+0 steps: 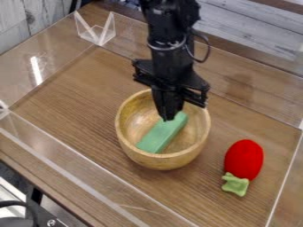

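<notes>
A black robot arm comes down from the top centre, its gripper (168, 112) pointing into a wooden bowl (137, 147) over the upper end of a green block (159, 135) lying inside. The fingers look shut; whether they touch the block is unclear, and nothing shows between them.
A red tomato-like object (244, 159) with a green part lies right of the bowl on the wooden table (71, 115). A clear plastic piece (96, 25) is at the back left. The table's left is mostly clear.
</notes>
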